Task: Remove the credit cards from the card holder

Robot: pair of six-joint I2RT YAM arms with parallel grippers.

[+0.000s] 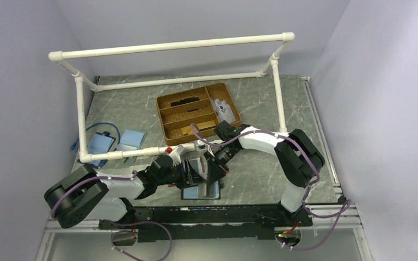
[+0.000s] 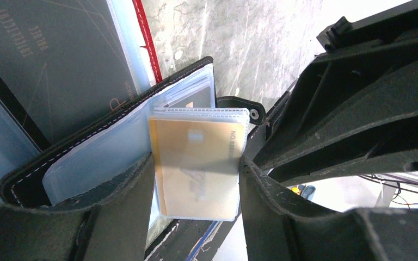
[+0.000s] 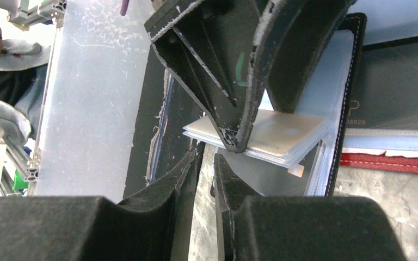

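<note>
The open card holder lies at the front middle under both grippers. In the left wrist view my left gripper is shut on a short stack of cards in clear sleeves, a tan card facing out, with more blue sleeves and the black stitched cover behind. In the right wrist view the card stack sticks out sideways from the holder. My right gripper is just below it, fingertips close together; whether they pinch part of the holder is hard to tell.
A wicker organizer stands behind, beyond a white pipe bar. Blue holders lie at the back left. The table's front edge is just below the grippers; the right side of the table is clear.
</note>
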